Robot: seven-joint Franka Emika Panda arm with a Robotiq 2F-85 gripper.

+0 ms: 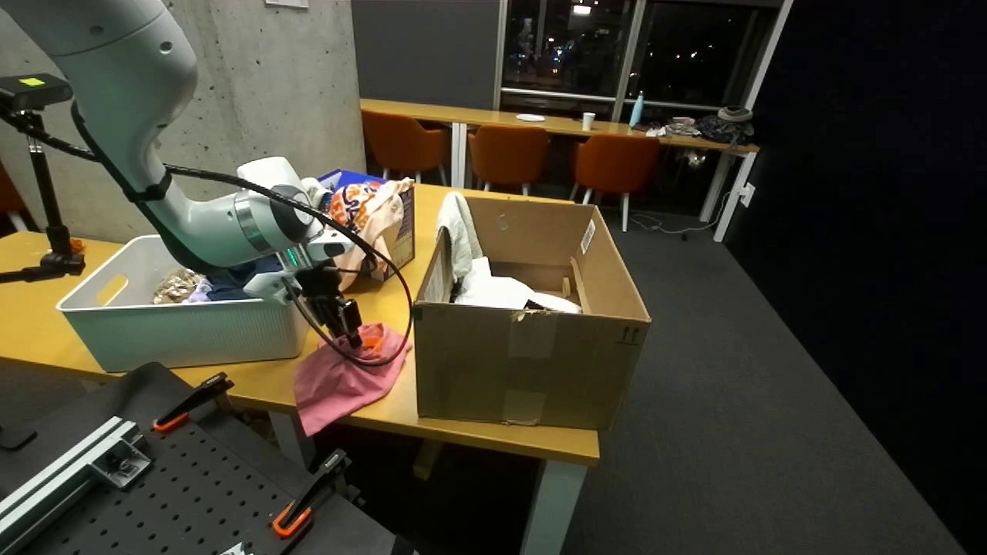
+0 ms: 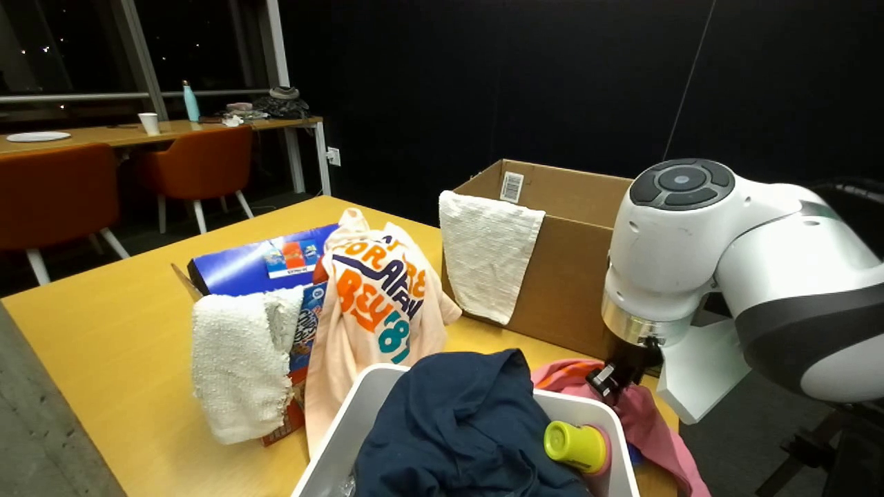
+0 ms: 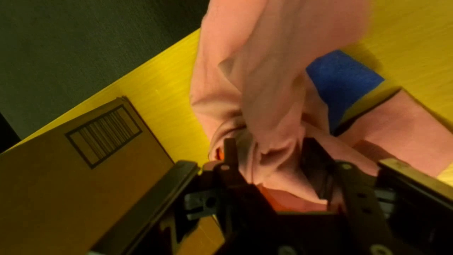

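A crumpled pink cloth with orange patches lies on the table between the white bin and the cardboard box, one end draping over the front edge. My gripper points down at its upper part. In the wrist view, the gripper has its dark fingers spread apart, and bunched folds of the pink cloth show between and beyond them. Whether both fingers touch the fabric I cannot tell. From the other side, the fingertips sit low at the cloth, just behind the bin's rim.
The cardboard box stands close on the right, white cloth inside. The white bin holds dark blue fabric and a yellow-green cup. Behind are a peach printed cloth and a white towel. Blue tape marks the table.
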